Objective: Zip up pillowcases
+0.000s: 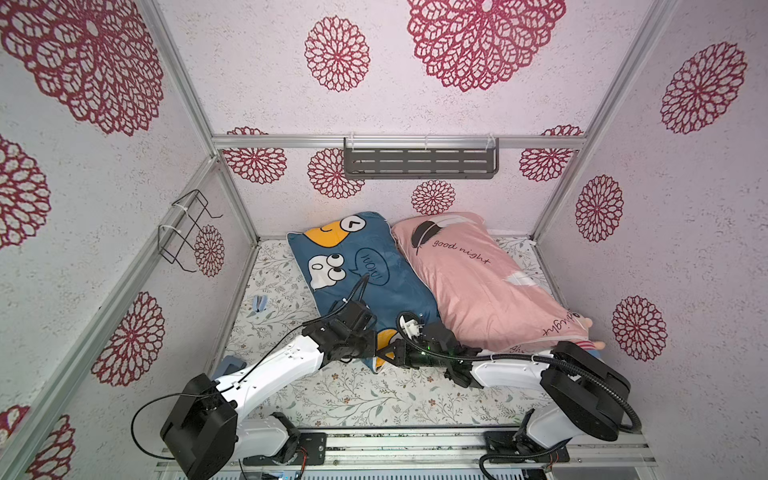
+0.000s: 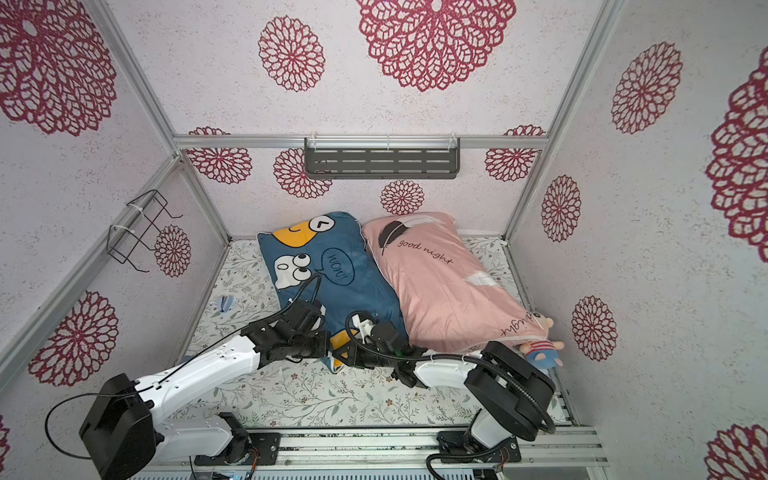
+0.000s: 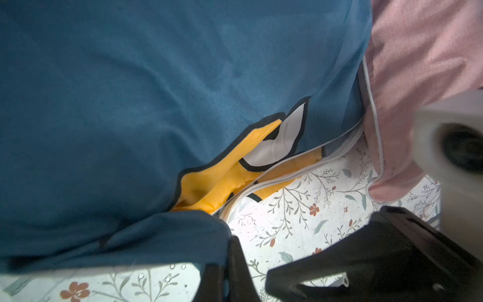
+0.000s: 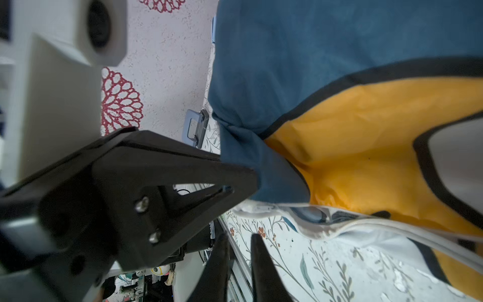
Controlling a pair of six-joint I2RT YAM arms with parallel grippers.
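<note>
The blue pillowcase (image 1: 376, 288) with cartoon prints lies left of the pink pillowcase (image 1: 488, 288). Its near end shows a yellow patch and a white zipper strip (image 4: 392, 226) along the opening. My left gripper (image 1: 369, 348) is at this near edge, shut on a fold of blue fabric in the left wrist view. My right gripper (image 1: 392, 357) is just right of it, low over the zipper end; in its wrist view the dark fingers sit below the strip, with nothing visible between them and their gap narrow.
A metal shelf (image 1: 420, 172) hangs on the back wall and a wire rack (image 1: 184, 232) on the left. A plush toy (image 2: 541, 352) lies under the pink pillow's right end. Small blue-grey items (image 1: 258, 304) lie on the left of the floor.
</note>
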